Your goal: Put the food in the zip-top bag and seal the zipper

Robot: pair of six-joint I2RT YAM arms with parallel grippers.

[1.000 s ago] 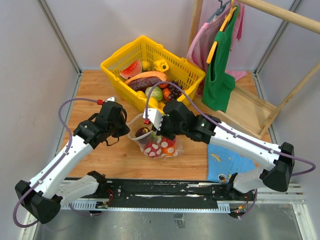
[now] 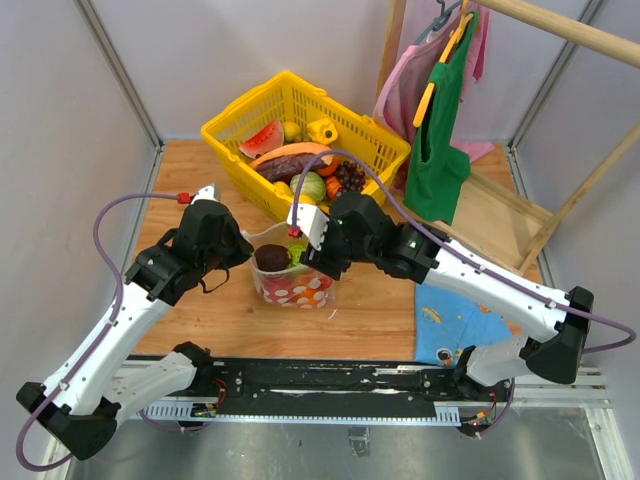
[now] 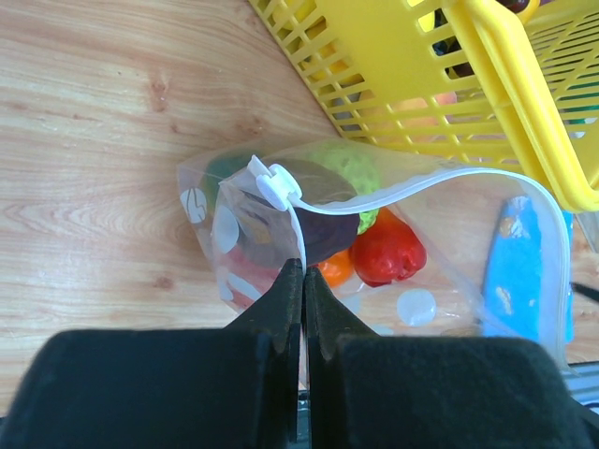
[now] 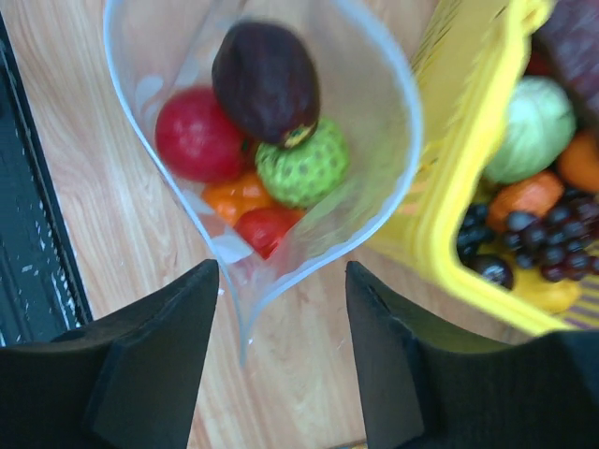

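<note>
The clear zip bag, with its white dots, stands mouth-up on the table with food inside. A dark eggplant, a red fruit and a green textured fruit show within it. At the bag's left side, my left gripper is shut on the rim, whose thin edge runs between its fingers. Just beyond those fingertips sits the white zipper slider. My right gripper is part open at the opposite end, the bag's pinched corner between its spread fingers. The bag's mouth gapes open.
Behind the bag stands a yellow basket holding more food, its wall close to the bag. A blue cloth lies on the right, near a wooden rack with a hanging green garment. Bare table is free at the front left.
My left gripper has shifted left and slightly back, and the bag has shifted left with it.
</note>
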